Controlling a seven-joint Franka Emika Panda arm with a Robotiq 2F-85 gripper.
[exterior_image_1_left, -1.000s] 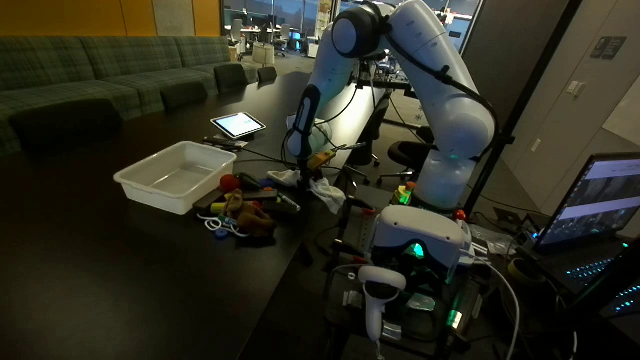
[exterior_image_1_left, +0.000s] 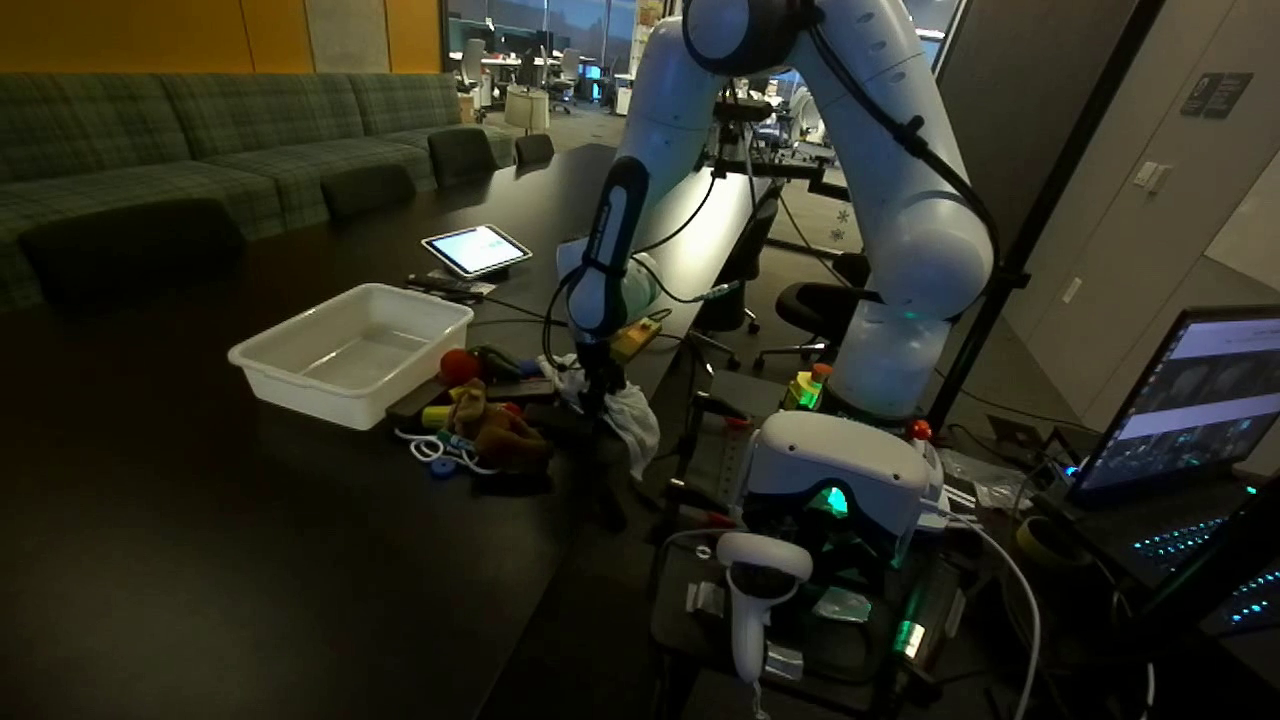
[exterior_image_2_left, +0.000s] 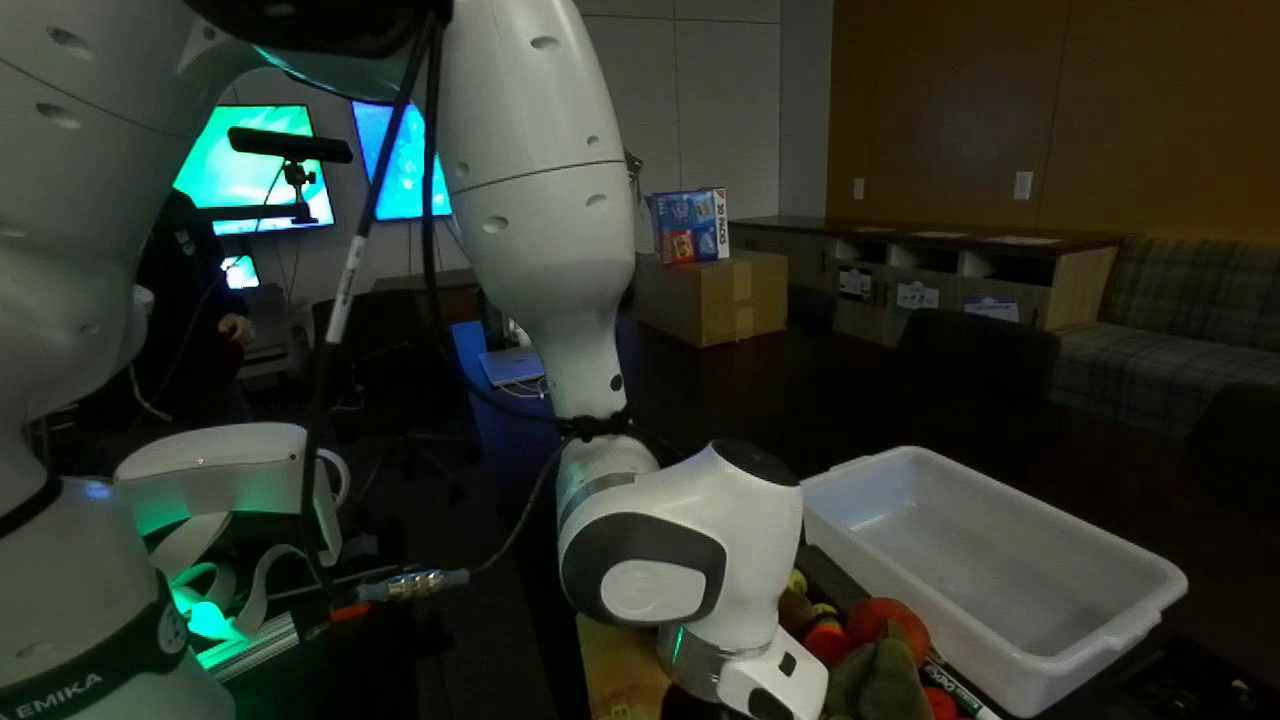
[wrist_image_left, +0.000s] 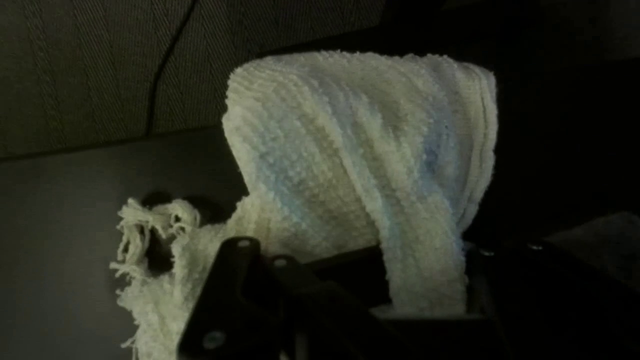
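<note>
A white terry cloth (wrist_image_left: 354, 150) with bluish streaks fills the middle of the wrist view, a frayed end hanging at lower left. My gripper (exterior_image_1_left: 596, 394) is shut on it: a narrow fold runs down between the dark fingers. In exterior view 1 the cloth (exterior_image_1_left: 632, 426) drapes from the gripper near the table's right edge, beside the pile of small things. Whether any of it still touches the table I cannot tell. In exterior view 2 the arm hides both cloth and fingertips.
An empty white bin (exterior_image_1_left: 308, 396) stands left of the pile. The pile includes a red ball (exterior_image_1_left: 458, 366), a brown plush toy (exterior_image_1_left: 498, 434) and a white cord (exterior_image_1_left: 423, 451). A tablet (exterior_image_1_left: 476, 250) lies farther back. The table's near left is clear.
My gripper has moved slightly left and toward the camera of exterior view 1, and the cloth has come along with it, now hanging more bunched and covering part of the pile's right side.
</note>
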